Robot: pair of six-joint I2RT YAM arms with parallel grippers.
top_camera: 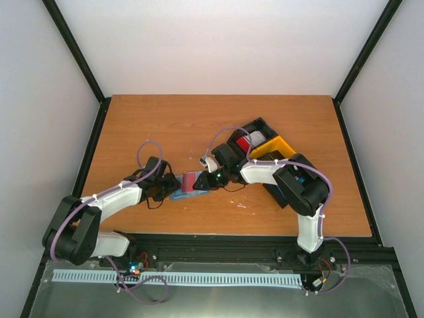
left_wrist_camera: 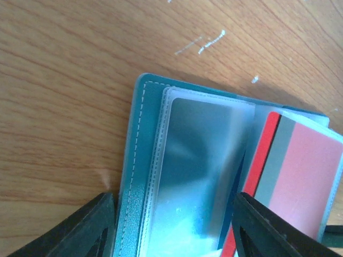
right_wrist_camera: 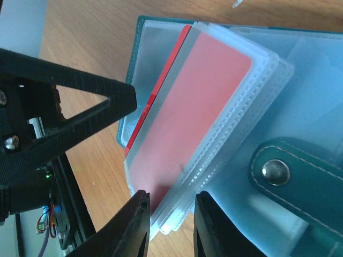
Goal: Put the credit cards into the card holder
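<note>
The blue card holder (left_wrist_camera: pixel 136 160) lies open on the wooden table, between my two grippers. Its clear sleeves hold a pink card with a red and grey stripe, also seen in the right wrist view as a pink card (right_wrist_camera: pixel 193 107). My left gripper is at the holder's edge and sleeves, fingers apart. My right gripper has its fingertips low at the pink card's sleeve edge; whether anything is between them is unclear.
At the back right of the table stand a black bin (top_camera: pixel 258 127) with red and white items and a yellow bin (top_camera: pixel 278 144). The table's back and left are otherwise clear.
</note>
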